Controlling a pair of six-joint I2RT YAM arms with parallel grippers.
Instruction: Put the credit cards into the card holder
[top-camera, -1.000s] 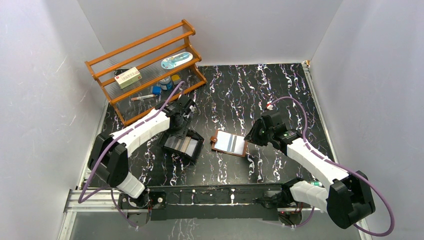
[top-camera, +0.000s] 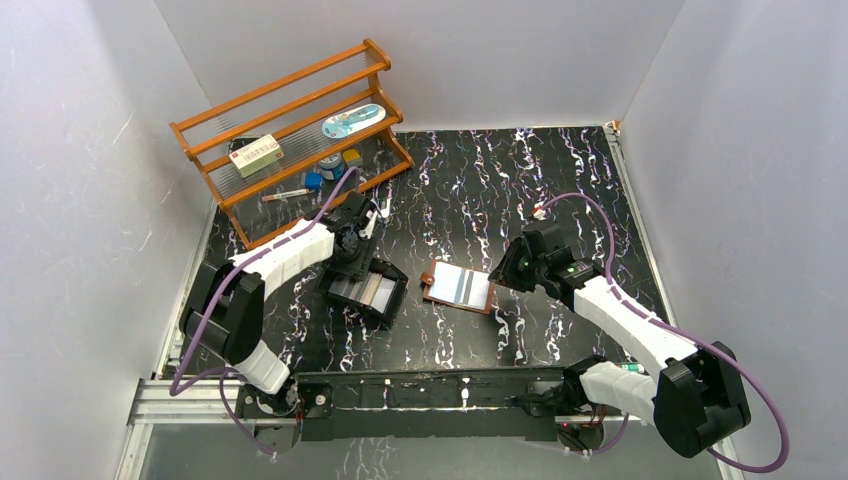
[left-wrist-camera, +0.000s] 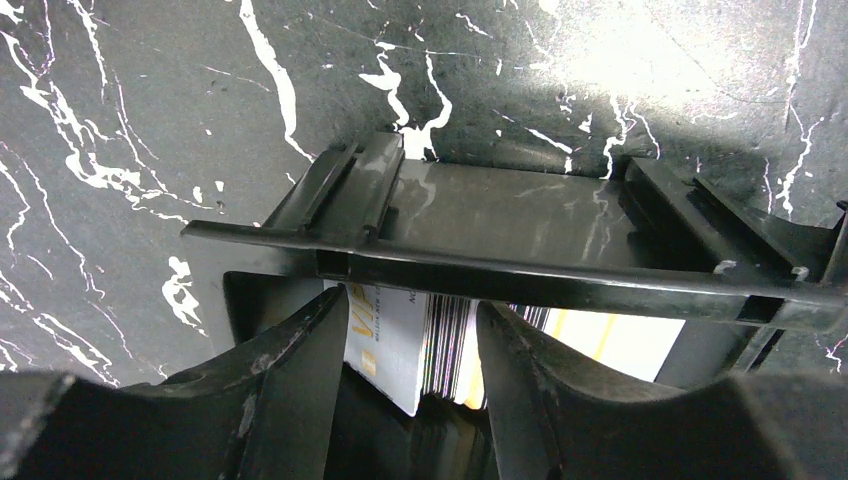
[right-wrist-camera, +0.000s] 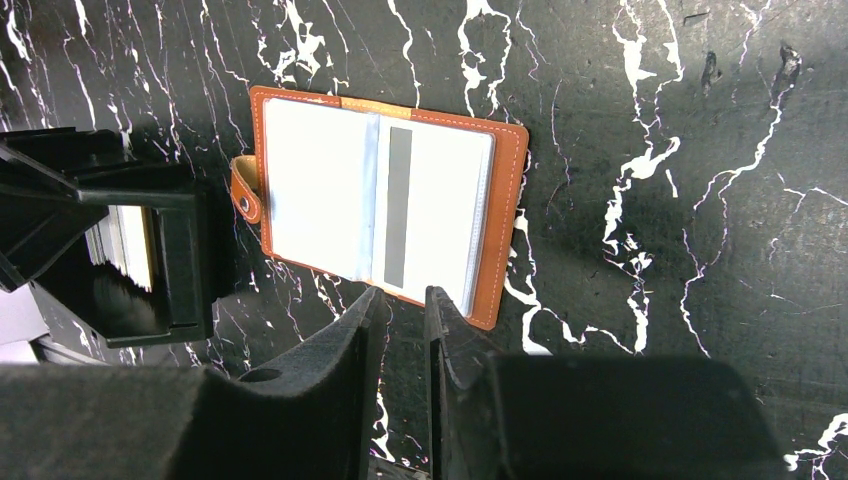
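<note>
In the top view my left gripper (top-camera: 352, 270) is over a black tray (top-camera: 398, 298) at centre left. Its tips reach down at the row of cards in the left wrist view, where a white card (left-wrist-camera: 395, 335) with gold print and striped card edges (left-wrist-camera: 447, 345) show between the parted fingers. Whether they touch a card, I cannot tell. An open brown card holder (right-wrist-camera: 512, 175) lies flat on the table, clear sleeves up, its snap strap (right-wrist-camera: 246, 190) toward the tray. Below its lower edge in the right wrist view, my right gripper stands slightly open, empty.
A wooden rack (top-camera: 285, 150) with a box (top-camera: 256, 155) and other small items stands behind the left arm. Open marble-patterned table (top-camera: 440, 190) lies behind the holder, with more free room to its right.
My left gripper has shifted slightly over the tray, its wrist tilting a little. The right arm, the card holder and the tray stay where they were.
</note>
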